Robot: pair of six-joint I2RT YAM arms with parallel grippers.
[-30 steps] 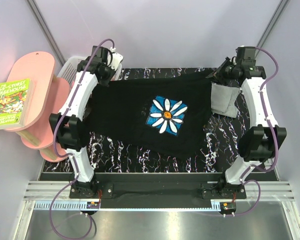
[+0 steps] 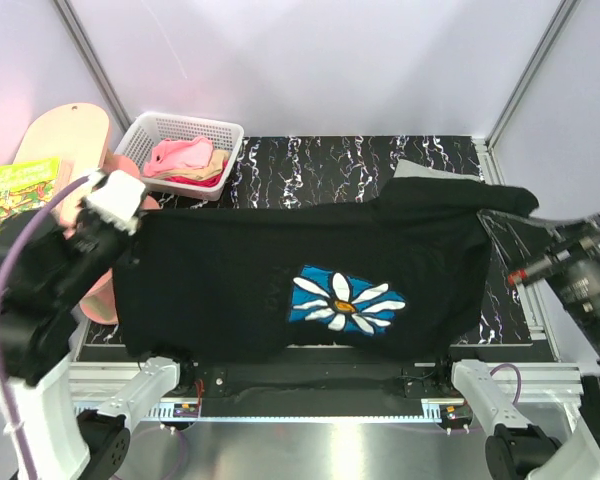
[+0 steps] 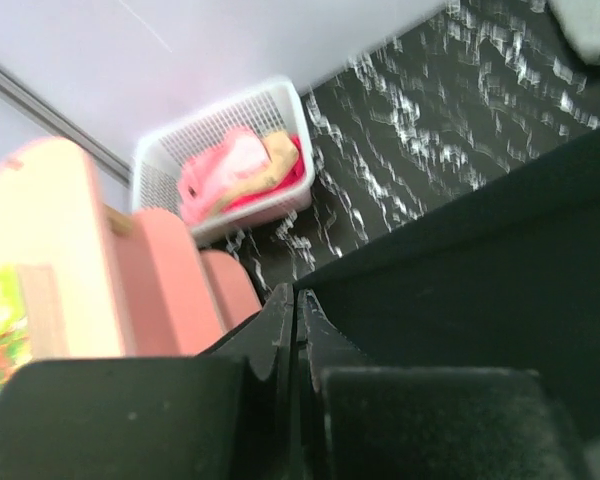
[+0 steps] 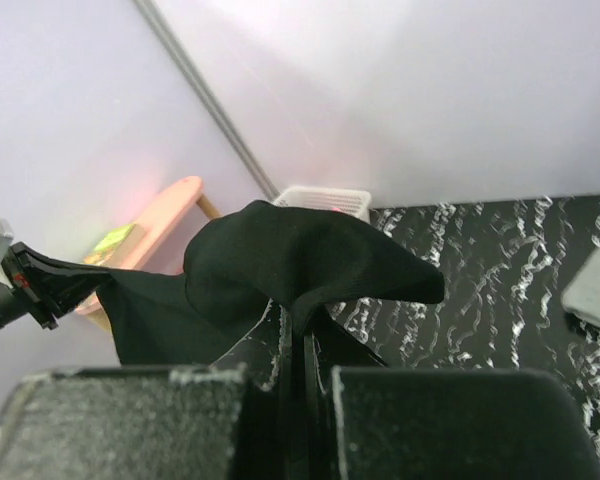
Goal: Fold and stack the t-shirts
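A black t-shirt (image 2: 220, 280) with a blue daisy print (image 2: 342, 300) is stretched across the top view, held raised between both grippers. My left gripper is shut on its upper left edge. My right gripper is shut on the shirt's right end, a bunched flap of cloth hanging over the fingertips. A grey folded cloth (image 4: 595, 285) lies on the marble mat at the back right, partly hidden by the black shirt in the top view.
A white basket (image 2: 150, 130) with pink, tan and red cloths (image 2: 180, 155) stands at the back left. A pink shelf (image 2: 60, 135) with a book (image 2: 10, 190) is on the left. Bare marble mat (image 2: 310, 170) shows along the back.
Both arms have moved toward the front and outward, pulling the black shirt with them. Its print now sits lower, and more of the back of the mat is uncovered.
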